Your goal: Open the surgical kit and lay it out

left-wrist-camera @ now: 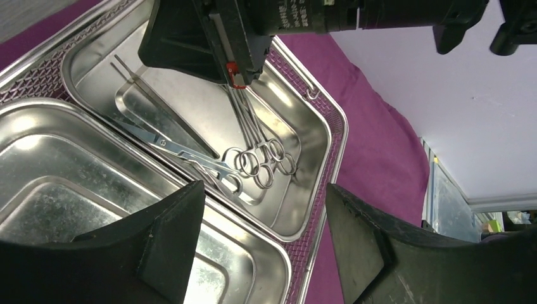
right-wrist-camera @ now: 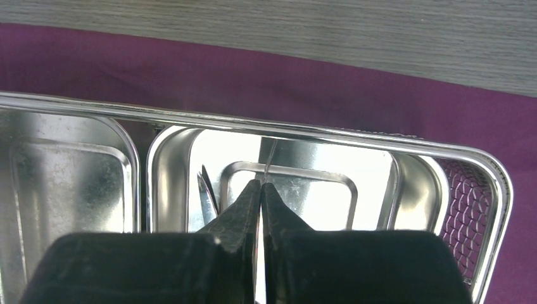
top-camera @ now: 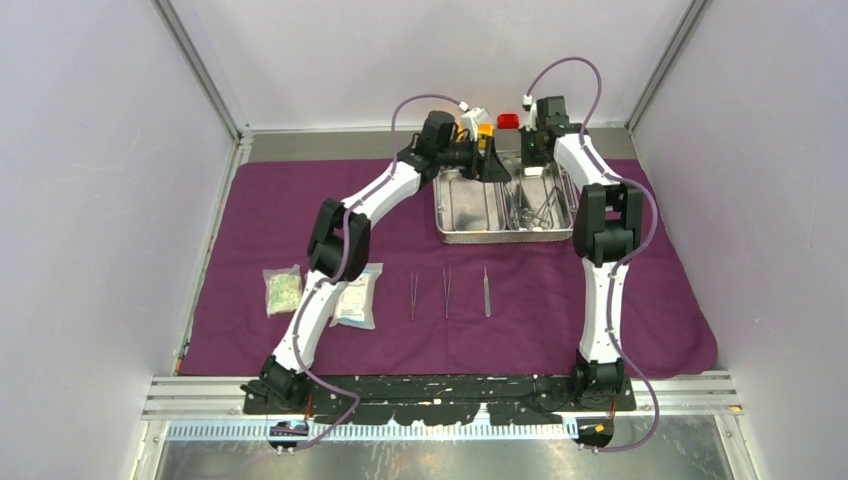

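The metal tray (top-camera: pixel 470 238) stands at the back of the purple cloth. Over its middle hangs my left gripper, fingers spread wide with nothing between them. My right gripper points down over the right compartment, its fingertips almost together. A thin instrument (right-wrist-camera: pixel 270 158) runs under or between those tips; which of the two is unclear. That compartment also holds scissors (left-wrist-camera: pixel 163 144), a long slim tool (left-wrist-camera: pixel 166 104) and several ring-handled clamps (left-wrist-camera: pixel 263 158). The left compartment (left-wrist-camera: pixel 57 209) looks empty.
Two tweezers (top-camera: pixel 414 296) and a slim handle (top-camera: pixel 487 292) lie in a row on the front cloth. Bags, including a white packet (top-camera: pixel 362 297), sit front left, partly under my left arm. Yellow (top-camera: pixel 486 130) and red bins (top-camera: pixel 508 121) stand behind the tray.
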